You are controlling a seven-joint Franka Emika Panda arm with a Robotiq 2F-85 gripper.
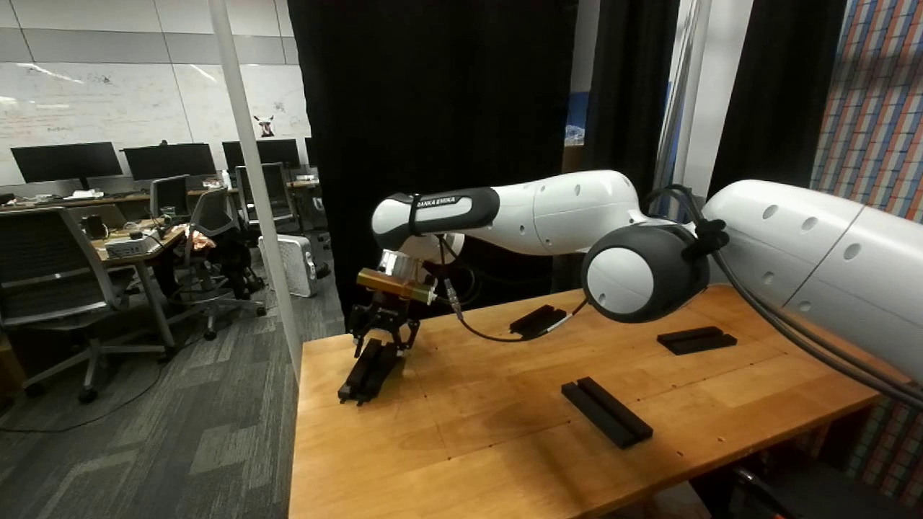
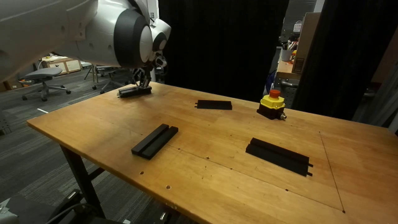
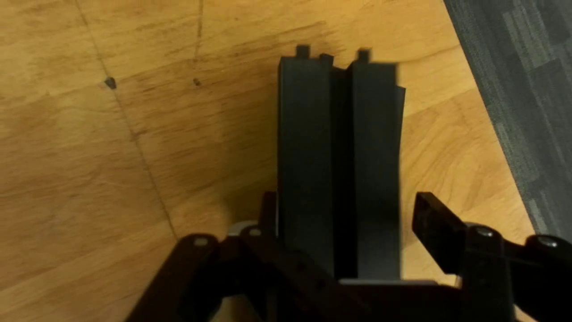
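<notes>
A black grooved block (image 3: 305, 161) with small tabs at its far end fills the middle of the wrist view. Along its right side a second dark edge (image 3: 400, 115) shows at a slight angle, as if another such piece lies beneath. My gripper straddles the block, fingers part open. The left finger is against or very near the block's side, while bare wood shows between the block and the right finger. In exterior view 1, the gripper (image 1: 381, 344) is low over the block (image 1: 368, 376) at the table's far left corner. Whether the near end is touched is hidden.
Similar black grooved pieces lie apart on the table (image 2: 209, 134): one near the front (image 2: 155, 142), one at the back (image 2: 214, 105), one at the right (image 2: 278, 156). A yellow and red emergency stop (image 2: 273, 104) stands behind. The table edge is close to the gripper.
</notes>
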